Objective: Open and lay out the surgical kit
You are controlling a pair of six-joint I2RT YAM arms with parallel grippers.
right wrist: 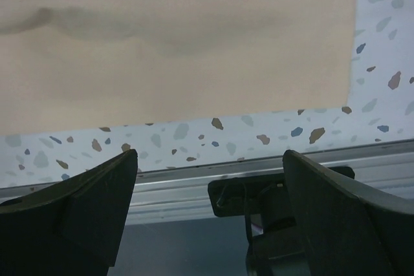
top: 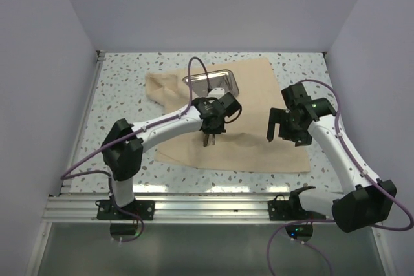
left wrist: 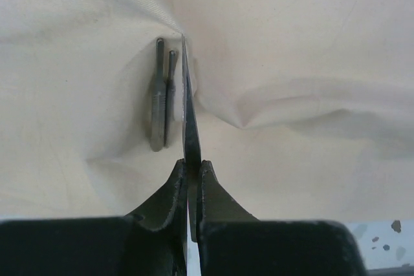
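Observation:
My left gripper is shut on a slim grey metal instrument [left wrist: 189, 117], whose pointed tip presses against a raised fold of the beige cloth [left wrist: 304, 159]. Just left of it, two more slender instruments, a thicker one [left wrist: 158, 105] and a thinner one [left wrist: 171, 95], lie side by side on the cloth. In the top view, the left arm covers part of the metal tray [top: 234, 81] at the back, so most of its contents are hidden. My right gripper [top: 285, 139] stands open and empty above the cloth's right part; its fingers [right wrist: 94, 208] are wide apart.
The cloth is bunched at its back left corner [top: 158, 87] and wrinkled across the middle. Speckled tabletop [top: 119, 95] is bare on the left and along the front. A metal rail [top: 207, 205] borders the front edge.

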